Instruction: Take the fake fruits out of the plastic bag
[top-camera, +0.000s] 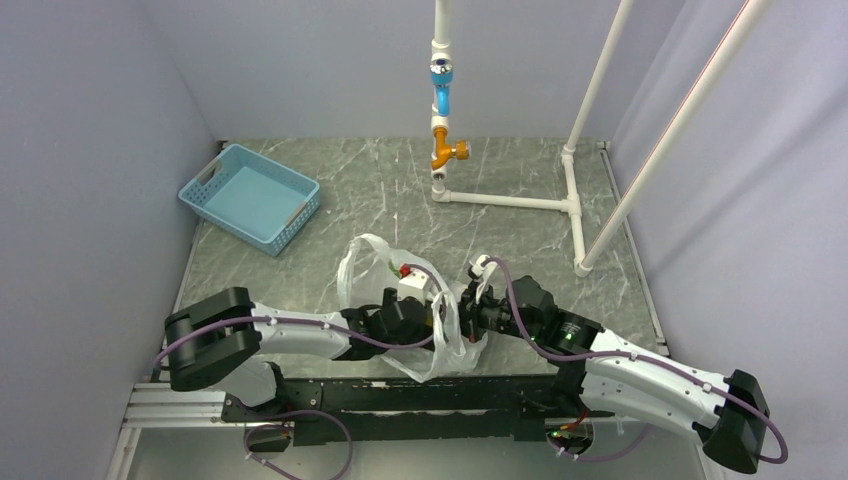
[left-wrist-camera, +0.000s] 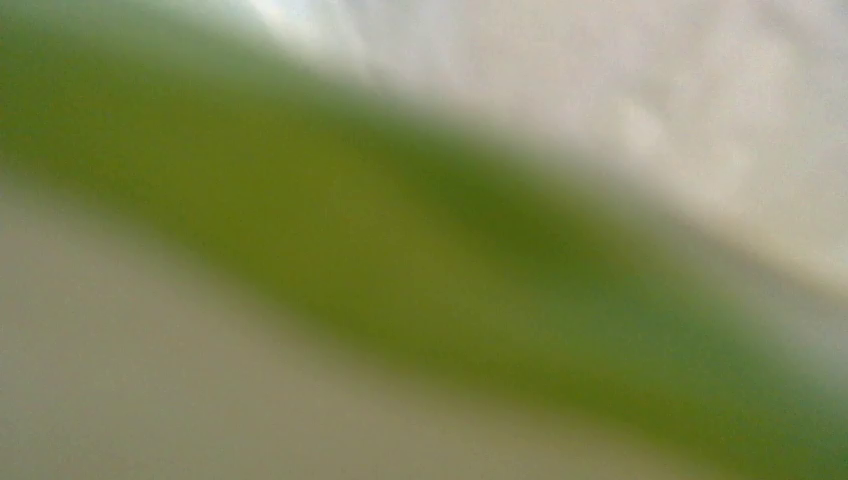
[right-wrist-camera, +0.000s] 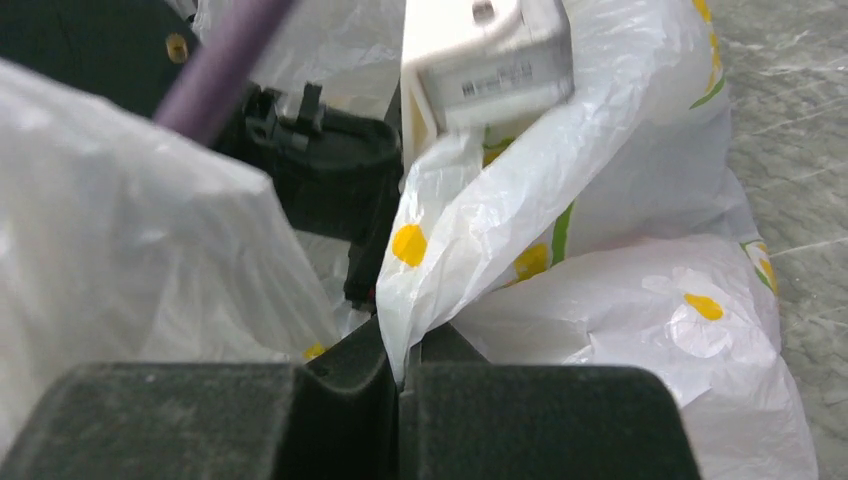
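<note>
The white plastic bag (top-camera: 357, 262) with flower prints lies at the front centre of the table. My left gripper (top-camera: 420, 325) is down inside it, mostly hidden; its wrist view shows only blurred green and yellow-green close up, so its fingers cannot be judged. A small red and green item (top-camera: 402, 270) shows at the bag's top, behind the left wrist. My right gripper is shut at the bag's right side, with a thin twisted strand of plastic running down between its fingertips.
A blue empty basket (top-camera: 250, 190) stands at back left. A white pipe frame (top-camera: 505, 200) with orange and blue taps occupies the back centre and right. Bare marble tabletop lies between basket and frame.
</note>
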